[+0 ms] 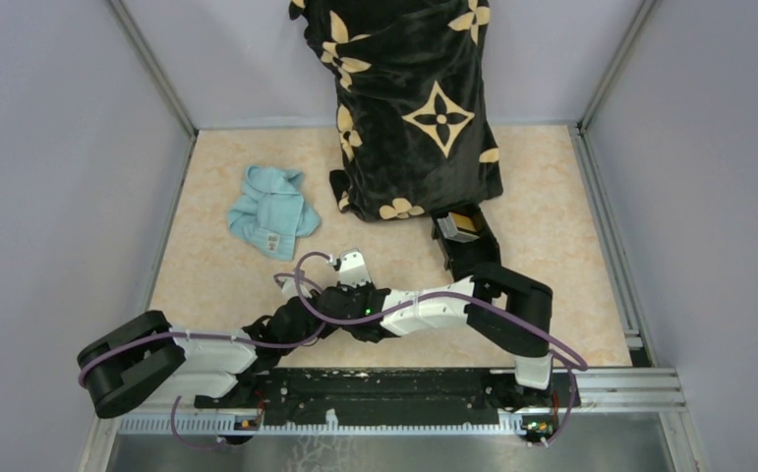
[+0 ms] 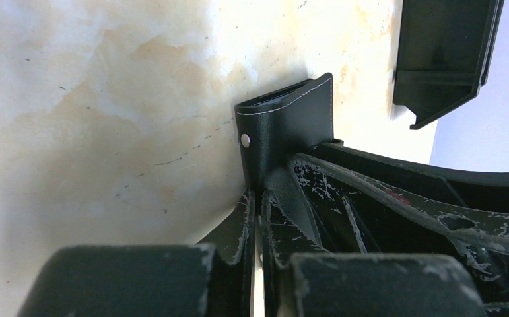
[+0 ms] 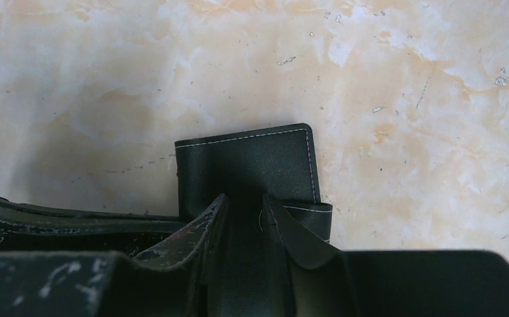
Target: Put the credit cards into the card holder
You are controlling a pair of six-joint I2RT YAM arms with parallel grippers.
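Note:
The black card holder (image 2: pixel 291 125), with pale stitching and a metal snap, stands out from between the fingers of my left gripper, which is shut on its near edge. In the right wrist view the holder's broad face (image 3: pixel 245 158) lies under my right gripper. Its fingertips are apart, and whether they touch the leather I cannot tell. From above, the arms hide the holder. Cards (image 1: pixel 461 226), one grey-white and one yellowish, stand in the black box (image 1: pixel 473 254) at the right.
A light blue cloth (image 1: pixel 271 209) lies at the back left. A dark patterned blanket (image 1: pixel 404 118) hangs over the table's back, reaching close to the box. The two arms meet near the front middle; the table's right side (image 1: pixel 561 226) is otherwise clear.

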